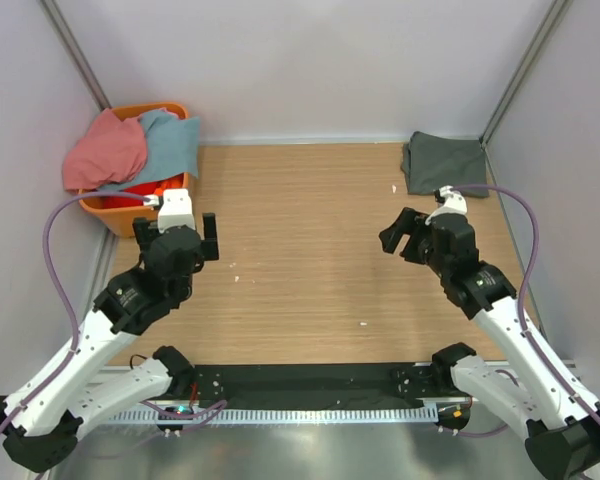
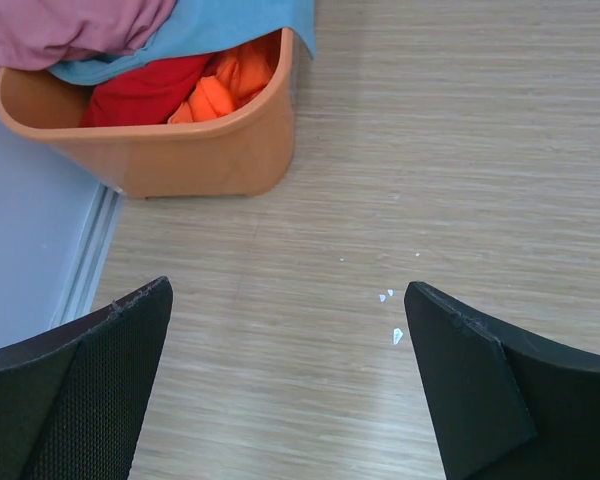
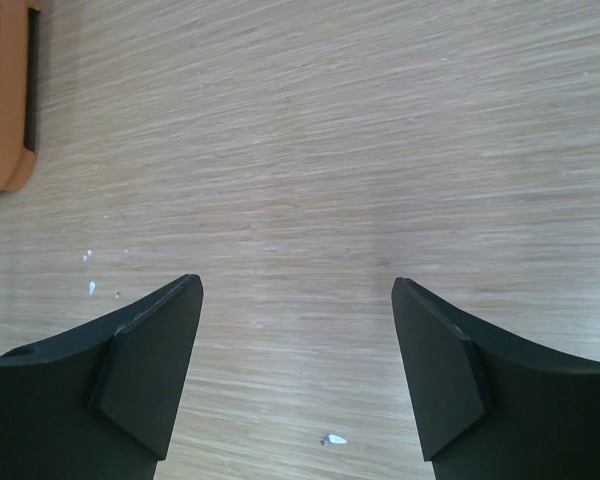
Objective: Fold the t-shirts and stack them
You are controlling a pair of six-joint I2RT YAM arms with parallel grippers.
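Note:
A folded dark grey-green shirt (image 1: pixel 445 164) lies flat at the back right corner of the table. In the orange bin (image 1: pixel 122 217) at the back left are several more garments: a pink one (image 1: pixel 106 150) and a blue one (image 1: pixel 170 148) drape over its rim, with red cloth (image 2: pixel 145 92) and orange cloth (image 2: pixel 225 85) lower down. My left gripper (image 1: pixel 177 232) hangs open just in front of the bin, nothing between its fingers. Over the right part of the table, in front of the folded shirt, my right gripper (image 1: pixel 398 233) is also open and empty.
The wooden table (image 1: pixel 300 250) is bare across its middle, apart from a few tiny white scraps (image 2: pixel 397 335). White walls close in the back and both sides. A dark strip (image 1: pixel 300 385) runs along the front edge.

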